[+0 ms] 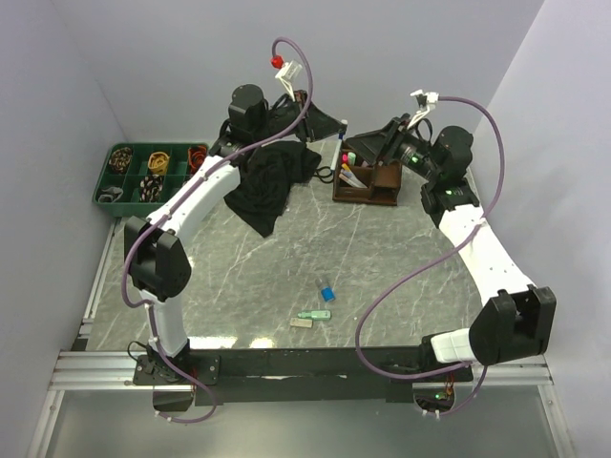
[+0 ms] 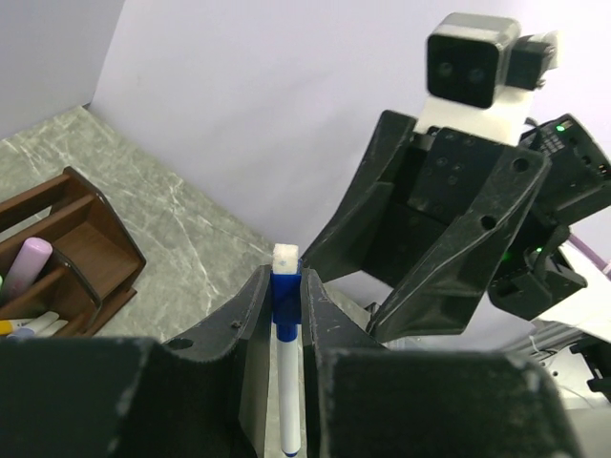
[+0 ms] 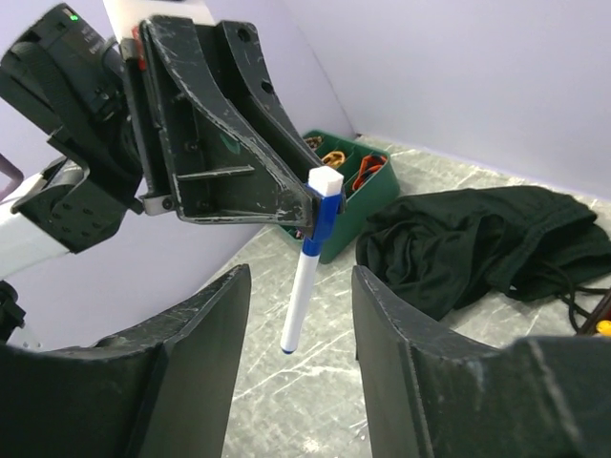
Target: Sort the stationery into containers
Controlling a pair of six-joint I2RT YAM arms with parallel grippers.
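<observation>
A white-and-blue pen (image 2: 287, 391) hangs upright from my left gripper, which is shut on its upper part. My right gripper faces it, open, with the pen seen between and beyond its fingertips in the right wrist view. The brown wooden organizer (image 1: 382, 196) at the back centre holds markers and pens. The green sectioned box (image 1: 143, 200) at the back left holds bands and other small items. On the table's front part lie a blue-capped item (image 1: 326, 294), a green item (image 1: 315, 315) and a beige block (image 1: 301, 322).
A black cloth (image 1: 258, 200) lies between the two containers, with a looped black cord (image 1: 324, 175) beside it. The middle of the marble table is mostly clear. Walls stand at the back and both sides.
</observation>
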